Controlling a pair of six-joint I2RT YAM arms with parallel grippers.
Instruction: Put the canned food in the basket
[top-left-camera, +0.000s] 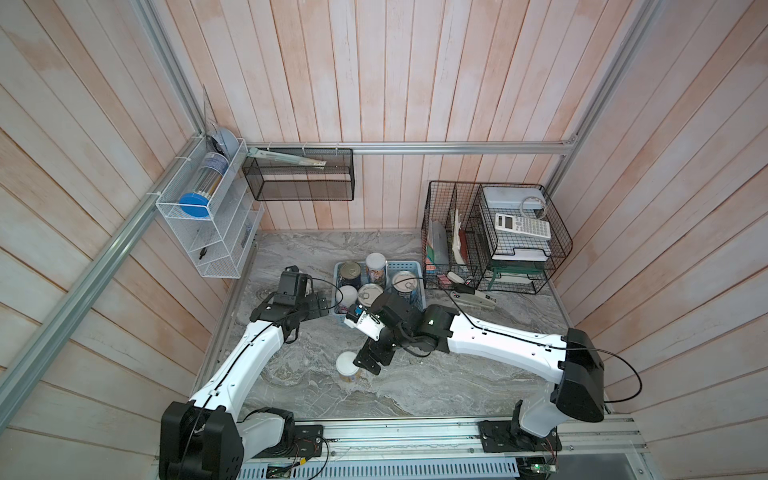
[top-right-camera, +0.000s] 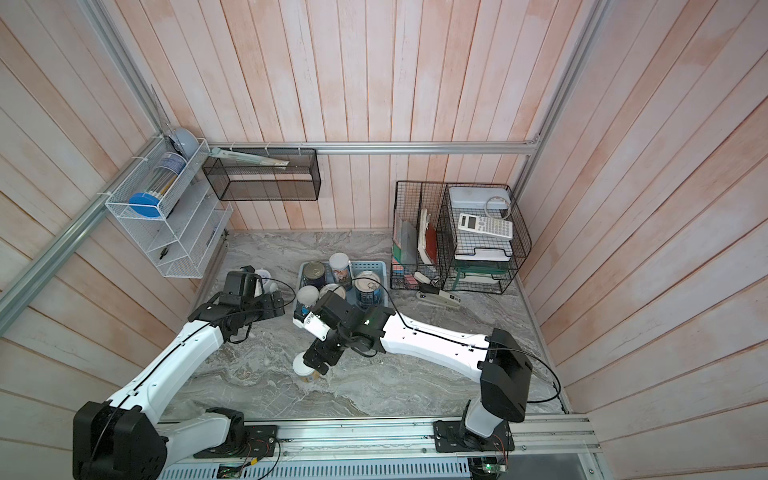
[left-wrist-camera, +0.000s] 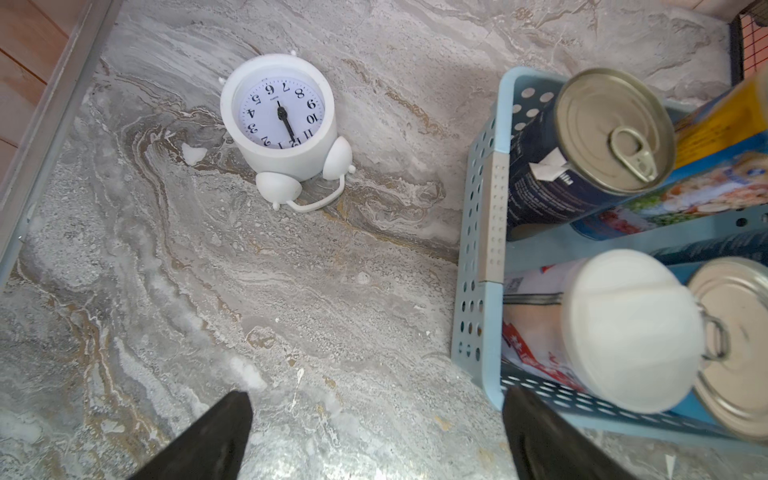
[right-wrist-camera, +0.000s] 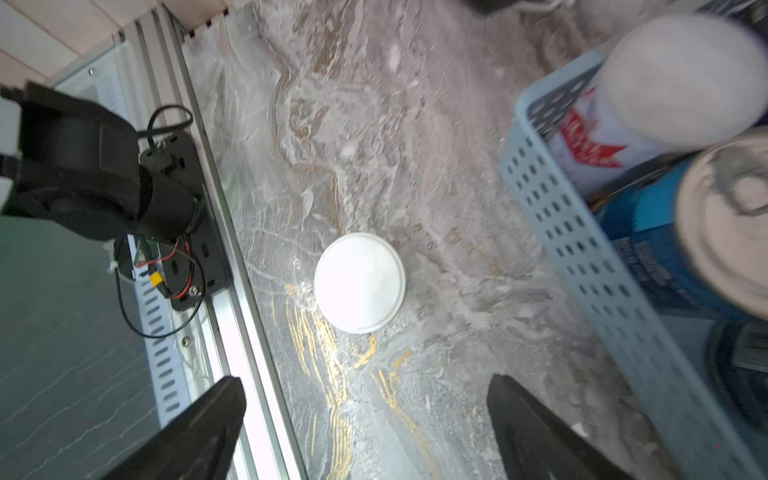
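Note:
A round container with a white lid (top-left-camera: 347, 361) stands on the marble counter in front of the blue plastic basket (left-wrist-camera: 480, 336), which holds several cans, among them a dark can (left-wrist-camera: 608, 132) and a white-lidded one (left-wrist-camera: 628, 328). My right gripper is open and empty over the lone container, seen between its fingers in the right wrist view. My left gripper is open and empty left of the basket, above bare counter.
A white alarm clock (left-wrist-camera: 280, 112) stands left of the basket. Black wire racks (top-left-camera: 496, 264) with papers and a calculator stand at the back right. A white mesh shelf (top-left-camera: 200, 232) hangs at left. The front counter is largely clear.

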